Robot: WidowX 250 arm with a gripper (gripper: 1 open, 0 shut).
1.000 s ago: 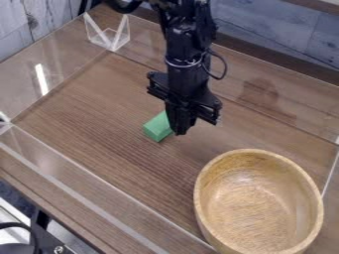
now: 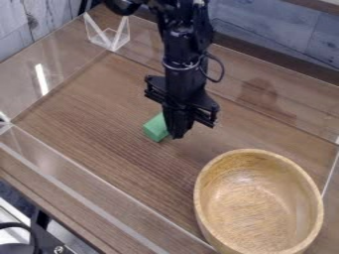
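Observation:
The black robot arm reaches down from the top of the view to its gripper (image 2: 177,121) at the middle of the table. The gripper sits over the right part of a small green object (image 2: 157,128), which is partly hidden behind it. Whether the fingers are open or shut on the object cannot be told.
A wooden bowl (image 2: 257,204) takes up the lower right. The wooden table (image 2: 79,129) is clear at the left. Clear plastic pieces (image 2: 109,30) stand at the upper left edge, and black cables lie at the lower left corner.
The gripper has shifted very slightly; the green object and bowl look unmoved.

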